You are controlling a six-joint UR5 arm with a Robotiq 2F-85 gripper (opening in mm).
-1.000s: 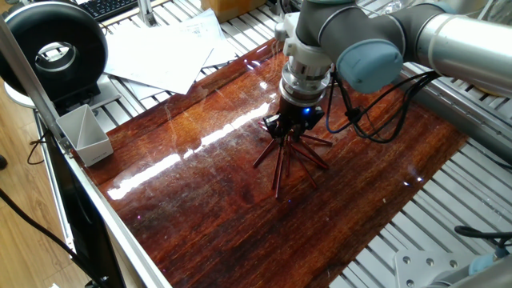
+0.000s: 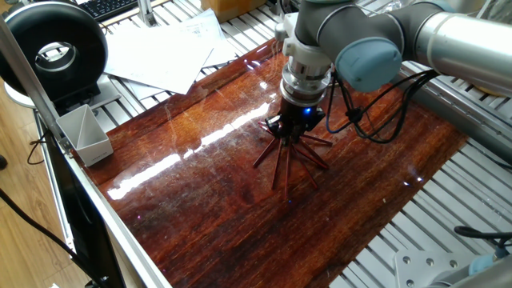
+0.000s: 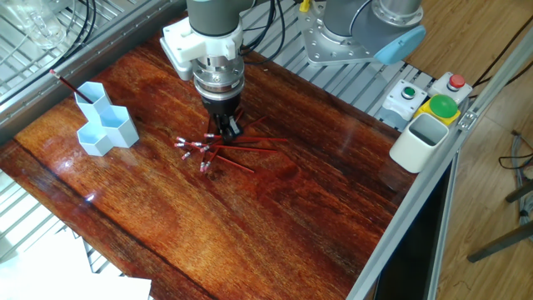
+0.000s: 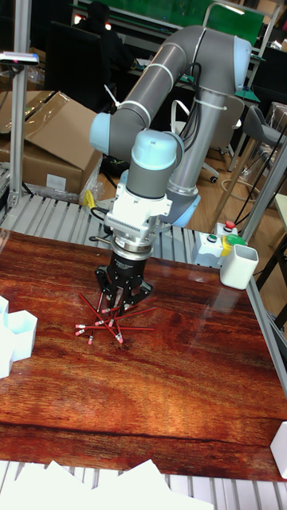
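Several thin red pencils (image 3: 265, 150) lie crossed in a loose pile on the glossy brown wooden board (image 3: 166, 225), their pale ends bunched on one side. My gripper (image 4: 119, 307) points down into the pile, its fingertips low among the pencils. The pencils and the black gripper body hide the gap, so it is unclear whether the fingers are closed on one. In exterior view 2, a pale blue holder of joined hexagonal cups (image 3: 122, 133) stands on the board, and a single red pencil (image 3: 70, 86) leans out of one cup.
At the board's edge stands a white open box (image 2: 85, 138), near push buttons (image 3: 444, 106) in exterior view 2. Paper sheets (image 2: 156, 60) lie beyond another edge. A black cable (image 2: 400, 108) hangs beside the arm. Much of the board is bare.
In exterior view 1, one pencil under the gripper has swung or slid toward the lower right. The arm looks to be in the same place.
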